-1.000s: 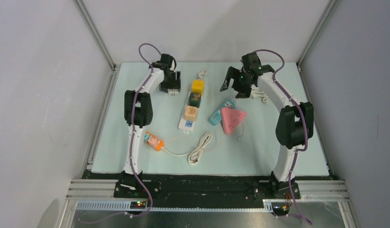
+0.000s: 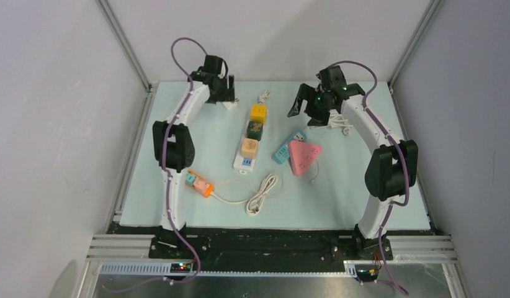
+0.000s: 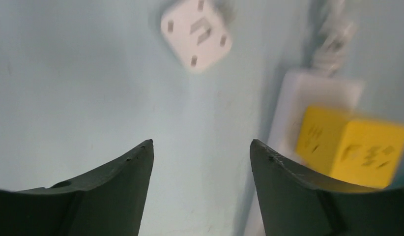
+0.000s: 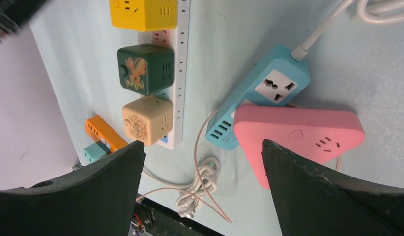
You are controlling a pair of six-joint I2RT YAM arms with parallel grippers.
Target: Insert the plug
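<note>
A small white square block [image 3: 195,34], with dark spots near its corners and a dark mark in its middle, lies on the table. It shows blurred in the left wrist view and as a pale patch [image 2: 230,105] by my left gripper [image 2: 226,97]. That gripper is open, nothing between its fingers, with the block beyond the fingertips. My right gripper [image 2: 305,119], open and empty, hangs above the table near the blue power strip [image 4: 259,96]. Which piece is the plug I cannot tell.
A long white strip [image 2: 239,162] carries yellow [image 4: 146,14], green [image 4: 146,69] and beige [image 4: 148,118] cubes. A pink triangular block [image 4: 298,135] adjoins the blue strip. An orange strip [image 2: 203,186] and a coiled white cable [image 2: 263,192] lie in front. The left-middle table is bare.
The left gripper has moved up, back and slightly left. The right gripper has shifted slightly, still open.
</note>
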